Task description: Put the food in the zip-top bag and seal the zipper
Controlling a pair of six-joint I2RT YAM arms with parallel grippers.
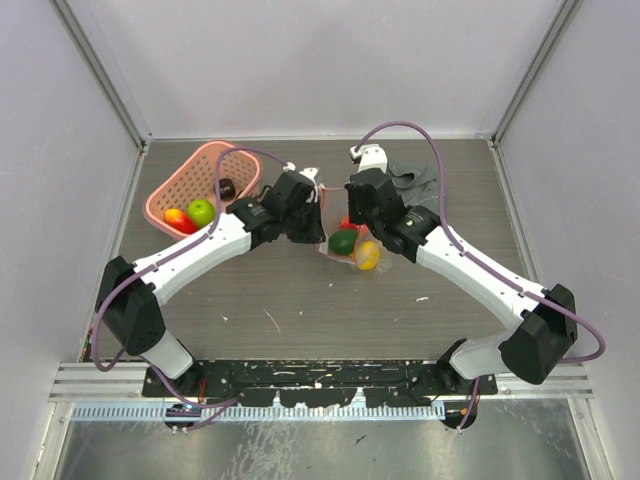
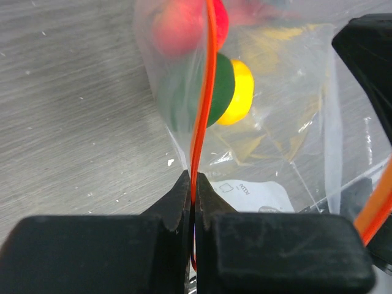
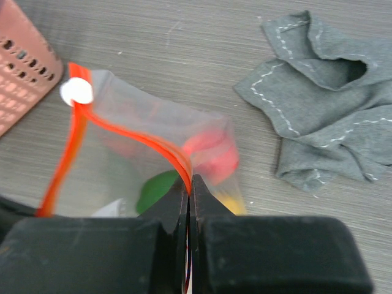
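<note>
A clear zip top bag (image 1: pixel 340 250) with an orange zipper holds red, green and yellow food (image 1: pixel 342 241). My left gripper (image 1: pixel 318 232) is shut on one edge of the bag, the orange zipper (image 2: pixel 203 104) running between its fingertips. My right gripper (image 1: pixel 355 205) is shut on the other side, with the zipper (image 3: pixel 147 138) entering between its fingers. In the left wrist view the red, green and yellow pieces sit inside the bag behind the clear plastic.
A pink basket (image 1: pixel 160 190) with fruit, including a green apple (image 1: pixel 200 212), stands at the back left. A grey cloth (image 3: pixel 331 104) lies right of the bag. The front of the table is clear.
</note>
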